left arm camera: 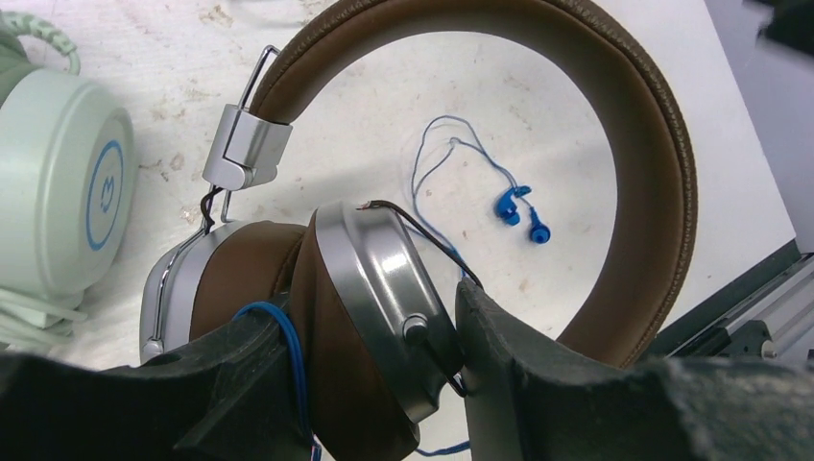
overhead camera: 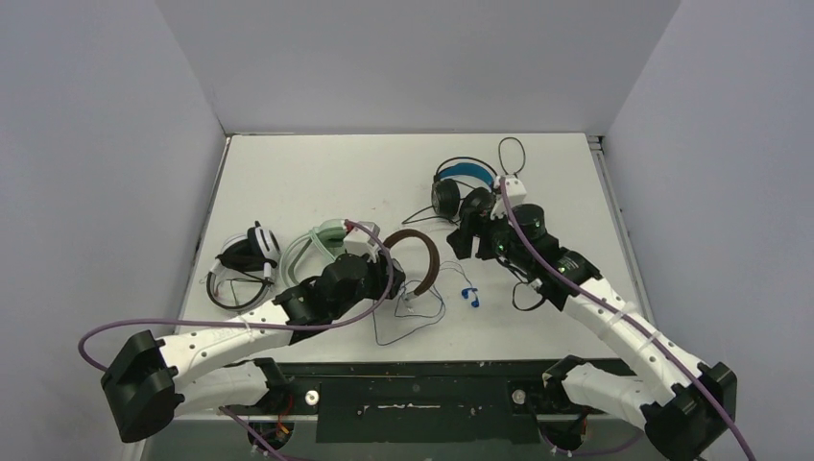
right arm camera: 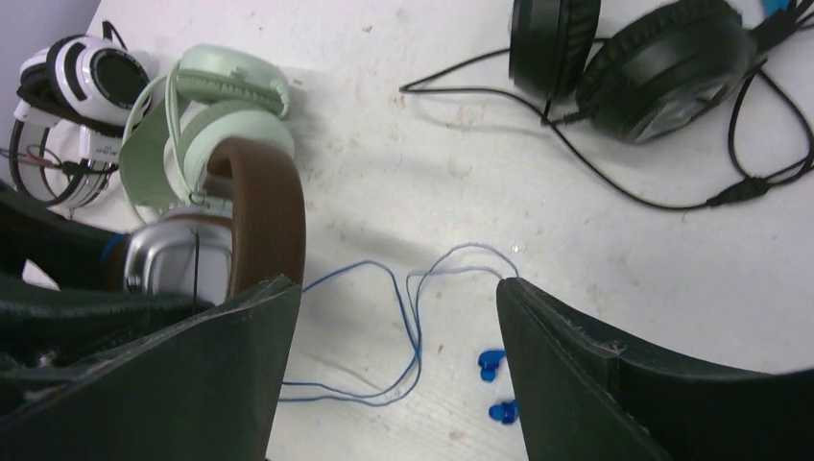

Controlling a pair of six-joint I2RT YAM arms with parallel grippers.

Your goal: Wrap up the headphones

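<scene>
Brown-and-silver headphones [left arm camera: 646, 182] rest low over the white table, right of the mint ones in the top view. My left gripper is shut on one of their ear cups, a blue cable beside the fingers. A thin blue cable with blue earbuds [left arm camera: 509, 209] lies on the table, seen through the headband's loop. My right gripper stands open over the table, right of the brown headphones, with the blue cable visible below between its fingers.
Mint headphones [right arm camera: 235, 72] and white-black headphones [overhead camera: 264, 245] lie at the left. Black headphones [right arm camera: 662, 72] with cables lie at the back right. The front right of the table [overhead camera: 518, 336] is mostly clear.
</scene>
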